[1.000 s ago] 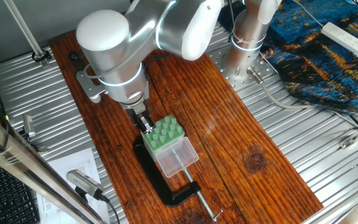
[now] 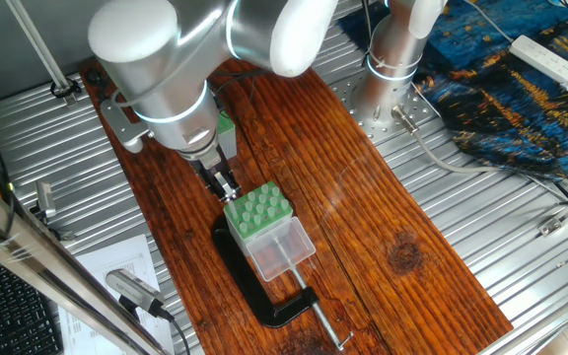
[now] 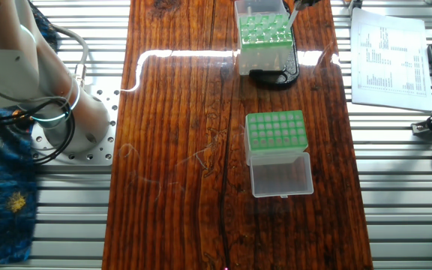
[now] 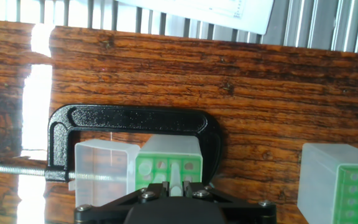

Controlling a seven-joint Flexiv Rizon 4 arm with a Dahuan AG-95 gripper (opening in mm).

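A clear tube (image 4: 176, 176) stands between the fingertips of my gripper, which looks shut on it. In exterior view 2 the same tube (image 3: 294, 13) hangs slanting over the edge of a green-topped rack (image 3: 265, 31). That rack (image 2: 257, 207) carries several pale tube caps and stands inside the black clamp. My gripper (image 2: 227, 189) is at the rack's rear left corner, slightly above its top. A second green rack (image 3: 276, 130) stands apart; its grid of holes looks empty.
A black C-clamp (image 4: 138, 118) surrounds the first rack, its screw against the open clear lid (image 4: 104, 168). Another open lid (image 3: 281, 174) belongs to the second rack. Much of the wooden table (image 3: 175, 180) is free. A printed sheet (image 3: 390, 60) lies beyond its edge.
The arm has drawn back toward the upper left in exterior view 1. My gripper has moved slightly away from the rack's corner; the rack, lid and clamp stay where they were.
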